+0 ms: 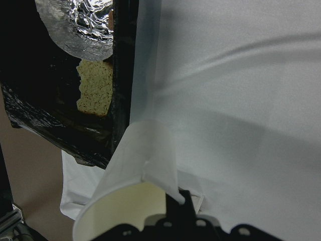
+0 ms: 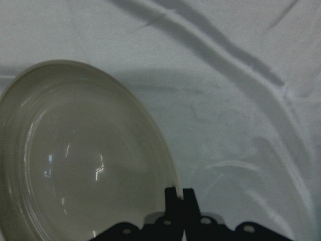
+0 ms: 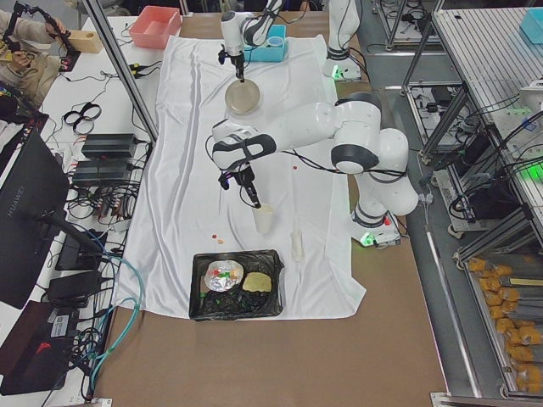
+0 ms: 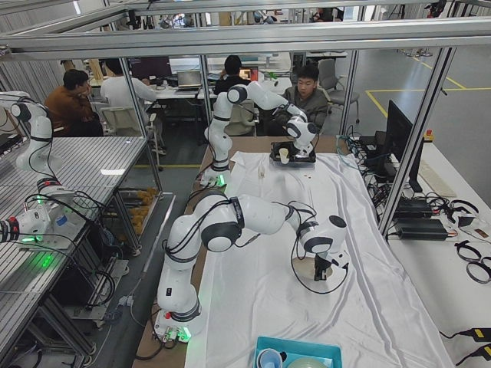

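Note:
A white cup hangs from my left gripper, which is shut on it; in the left wrist view the cup is tilted near the edge of a black tray. The tray holds a foil dish and a yellow piece. A beige round plate is held up off the cloth by my right gripper at the far end. My right gripper is at this plate's rim, fingers close together; the rim is between them.
A blue bin with dishes stands beyond the plate. A pale elongated item lies beside the tray, and small reddish bits lie on the cloth. The cloth's left half in the camera left view is largely clear.

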